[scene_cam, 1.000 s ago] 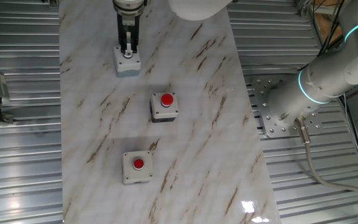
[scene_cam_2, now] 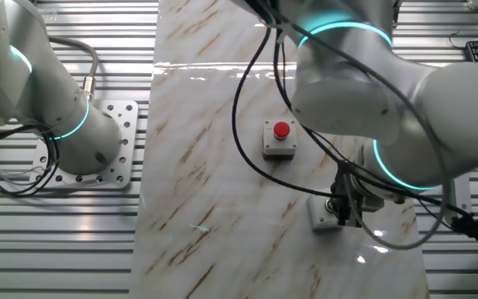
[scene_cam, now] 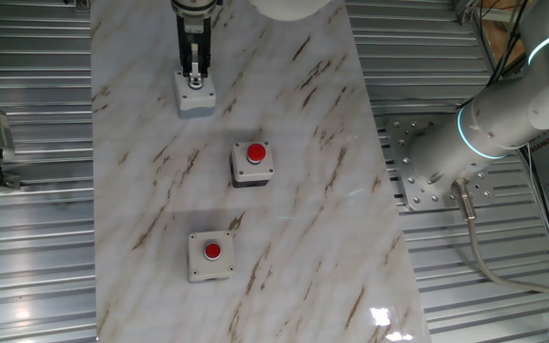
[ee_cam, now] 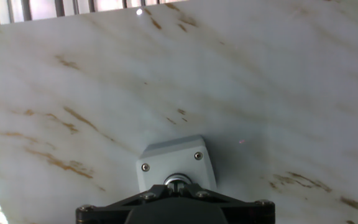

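Observation:
Three button boxes lie on a marble-patterned table point(scene_cam: 298, 238). At the far end in exterior view 1, my gripper point(scene_cam: 195, 78) points down onto the top of a grey-white box point(scene_cam: 196, 100). In the wrist view, my gripper has its fingers drawn together over this box point(ee_cam: 176, 158), at the silver ring of its button; the button's cap is hidden. The gripper looks shut, with no object visibly held. Whether the tips press on the button cannot be told. A middle box with a red button point(scene_cam: 256, 152) and a nearer one with a smaller red button point(scene_cam: 213, 251) stand apart from the gripper.
The arm's base point(scene_cam: 443, 162) is bolted beside the table on a slatted metal surface. Black cables point(scene_cam_2: 237, 108) hang along the arm in exterior view 2. Bare tabletop surrounds the boxes.
The gripper's upper body and the pale arm section have shifted slightly left and up in exterior view 1. The fingertips remain at the same box, and the boxes have not moved.

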